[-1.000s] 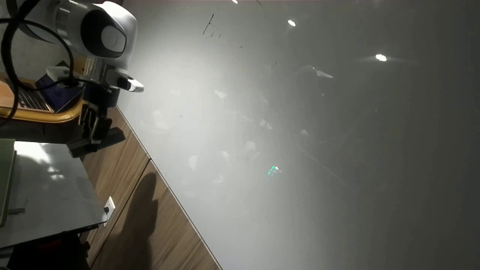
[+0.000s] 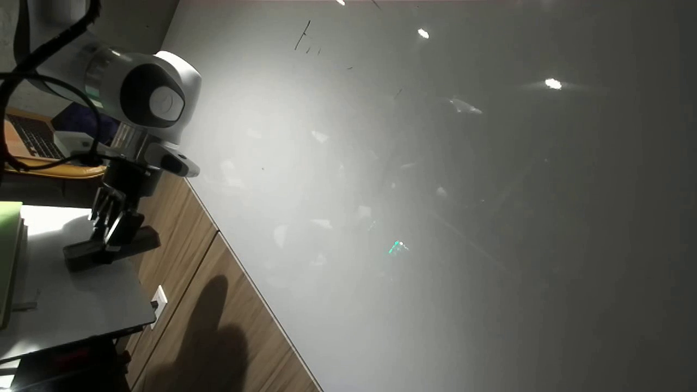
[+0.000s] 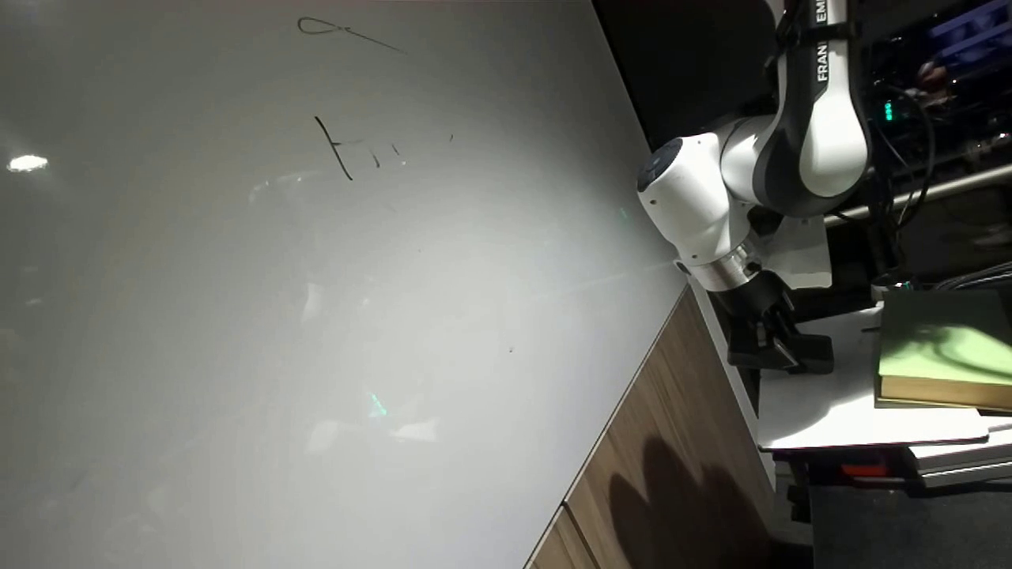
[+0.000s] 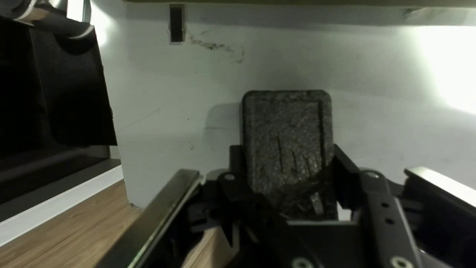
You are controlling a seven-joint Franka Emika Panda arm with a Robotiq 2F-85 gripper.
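In the wrist view a dark grey felt block [image 4: 288, 134], like a whiteboard eraser, is pinched between the black fingers of my gripper. The gripper is shut on its two sides. From exterior view 1, the same dark block [image 2: 88, 255] hangs beneath the gripper [image 2: 111, 238], over or on a grey tabletop [image 2: 85, 300]; whether it touches cannot be told. In exterior view 2 the block [image 3: 806, 352] shows below the wrist, beside the whiteboard's lower edge. Black pen strokes mark the upper whiteboard [image 3: 427, 237].
A green book [image 3: 944, 351] lies on the white tabletop [image 3: 816, 427]. Wood panelling [image 3: 664, 408] runs below the whiteboard. A wall socket [image 2: 159, 304] sits by the table's edge. A laptop [image 2: 32, 140] stands behind the arm.
The arm has come down and a little to the left in exterior view 1, carrying the block from above the table's far edge to low over the tabletop.
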